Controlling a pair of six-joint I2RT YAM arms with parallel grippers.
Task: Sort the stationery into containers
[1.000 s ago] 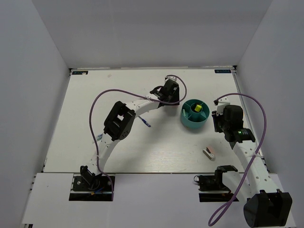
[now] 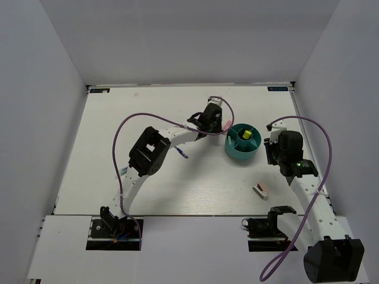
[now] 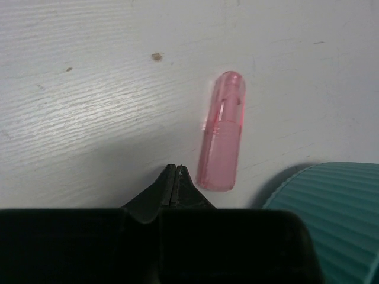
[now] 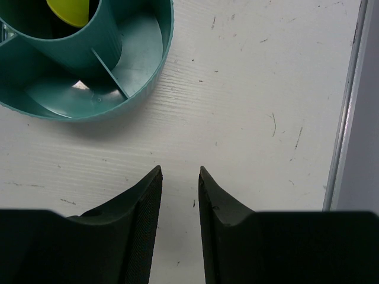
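Observation:
A translucent pink stick-like item lies flat on the table, just left of the round teal organizer. My left gripper is shut with nothing between its fingertips, which sit to the left of the pink item's near end. In the organizer's centre cup something yellow shows. My right gripper stands open and empty over bare table, to the right of the organizer. A stapler lies near the front, and a blue pen rests beside the left arm.
A light blue item is partly hidden behind the left arm. The teal organizer's wall stands close on the right of the left gripper. The table's far left is clear. A metal edge borders the right side.
My left gripper has gone from open around the pink item's near end to shut, empty. Its fingers missed the pink item as they closed, and it is still lying on the table. The right arm has not moved.

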